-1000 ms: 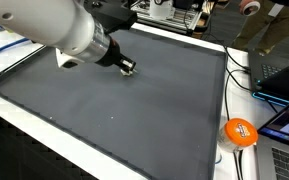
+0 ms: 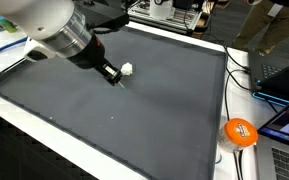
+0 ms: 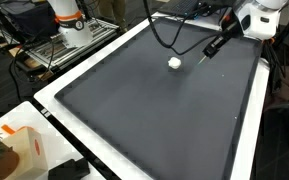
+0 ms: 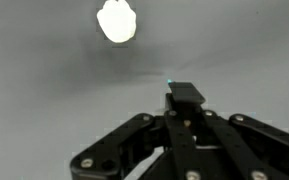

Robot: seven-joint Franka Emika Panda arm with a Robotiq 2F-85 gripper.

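Note:
A small white crumpled-looking thing (image 2: 126,69) lies on the grey board; it also shows as a white blob (image 4: 116,20) at the top of the wrist view. My gripper (image 2: 113,76) is low over the board beside it, not touching it. The fingers are shut on a thin, pale stick (image 3: 202,60), whose lower end points down toward the board. In the wrist view only a tiny blue tip (image 4: 170,82) shows past the dark fingers (image 4: 185,95). Whether the tip touches the board I cannot tell.
The grey board (image 3: 134,110) is otherwise bare, with wide free room. An orange-topped container (image 2: 238,134) stands off its right side, near a laptop (image 2: 279,85) and black cables. Clutter lies behind the board's far edge.
In exterior view 1 my gripper has moved left and a little down, away from the white thing. That thing, mostly covered before, now stands clear in view.

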